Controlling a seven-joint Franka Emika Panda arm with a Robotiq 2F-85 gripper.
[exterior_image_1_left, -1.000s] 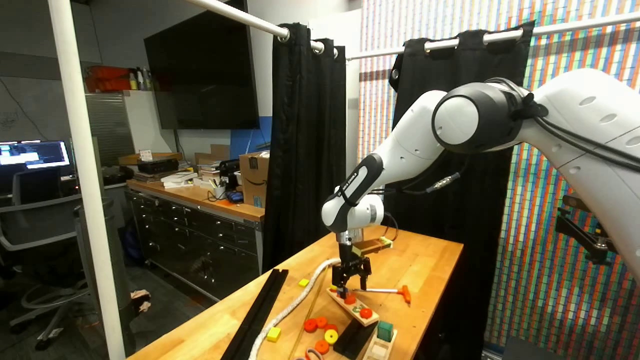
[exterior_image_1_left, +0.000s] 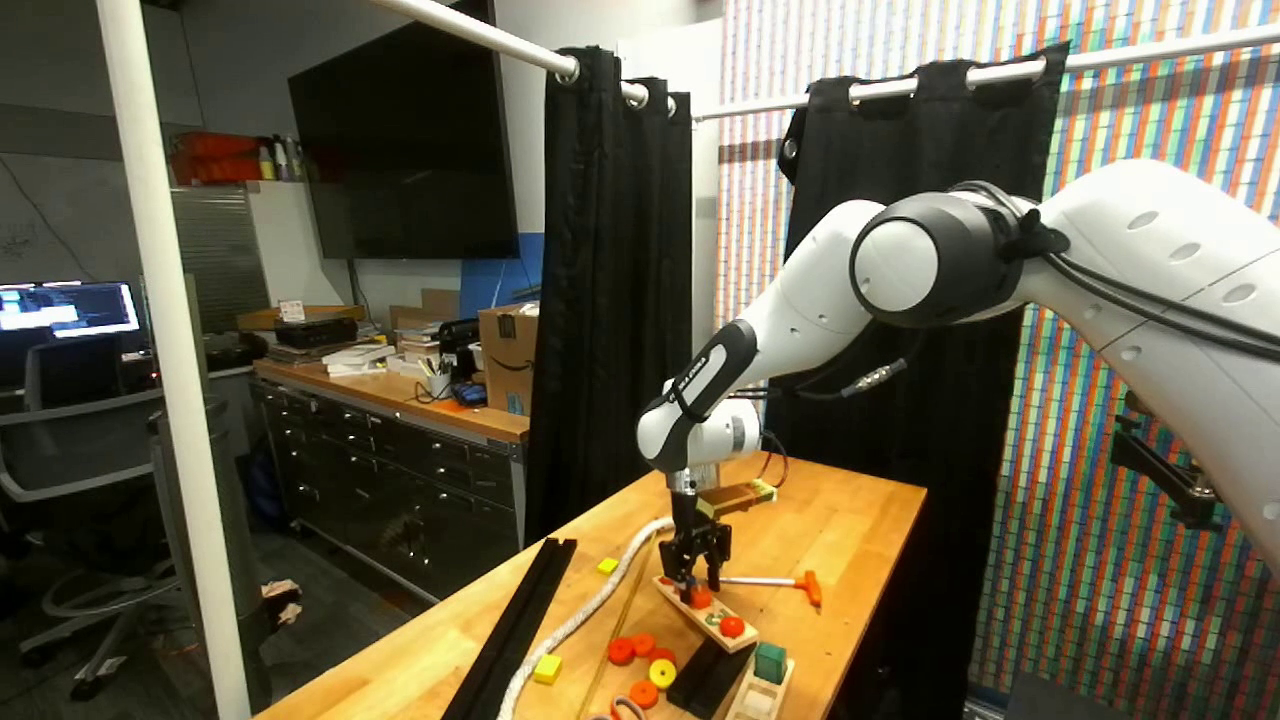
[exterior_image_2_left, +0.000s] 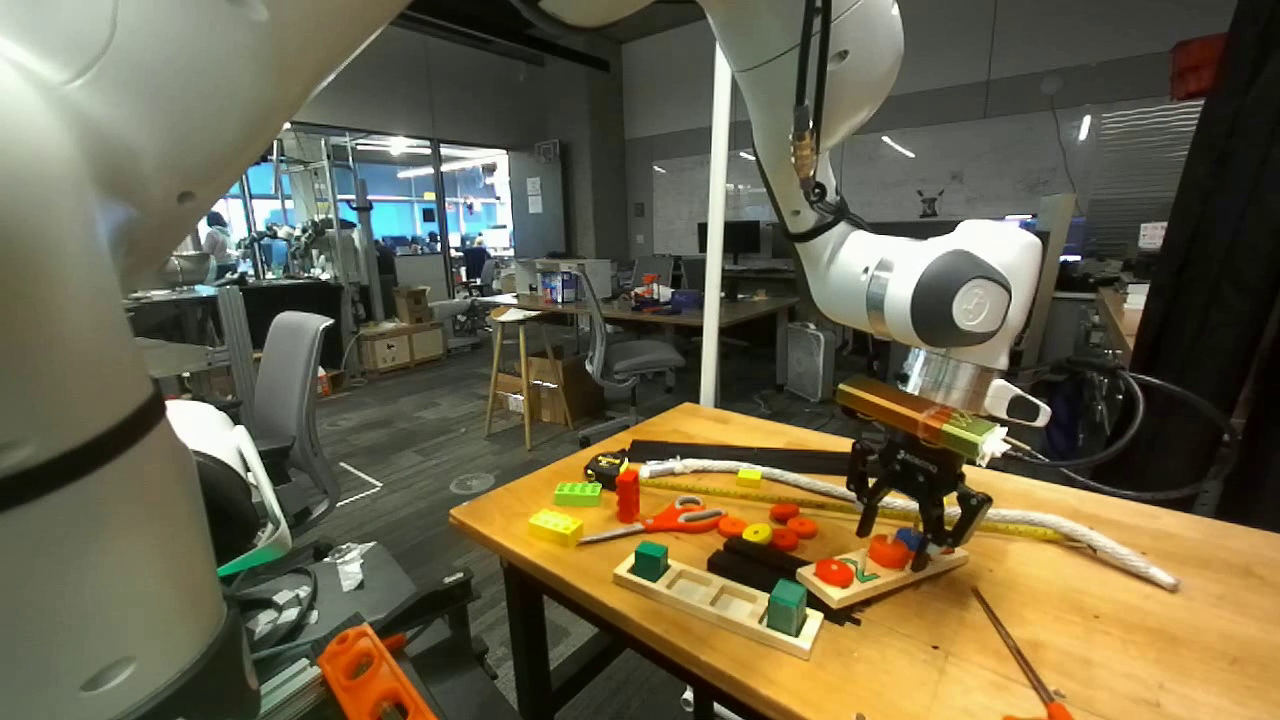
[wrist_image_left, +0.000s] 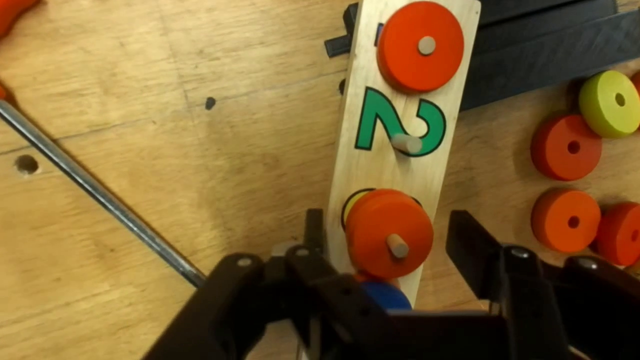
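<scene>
A wooden peg board (wrist_image_left: 384, 168) lies on the table, with a green number 2 by its bare middle peg. One red disc (wrist_image_left: 421, 48) sits on the peg at one end. Farther along, a red-orange disc (wrist_image_left: 390, 234) is on another peg, partly covering a yellow number. A blue disc (wrist_image_left: 387, 295) shows beyond it, largely hidden by my gripper. My gripper is part open, low over the board, its fingers on either side of the red-orange disc. In the wrist view gaps show between the disc and both fingertips. The second exterior view shows the gripper (exterior_image_2_left: 895, 542) pointing down at the board.
Loose red, orange and yellow discs (wrist_image_left: 567, 219) lie beside the board. A screwdriver (wrist_image_left: 108, 198) rests on the other side. Black bars (exterior_image_2_left: 768, 566) and a wooden tray with green blocks (exterior_image_2_left: 720, 604) are close by; scissors (exterior_image_2_left: 672, 518) and a white rope (exterior_image_2_left: 828, 486) lie farther off.
My gripper has come down a little and shifted slightly left in the first exterior view. Its fingers stand closer together than before. The board and discs look unmoved.
</scene>
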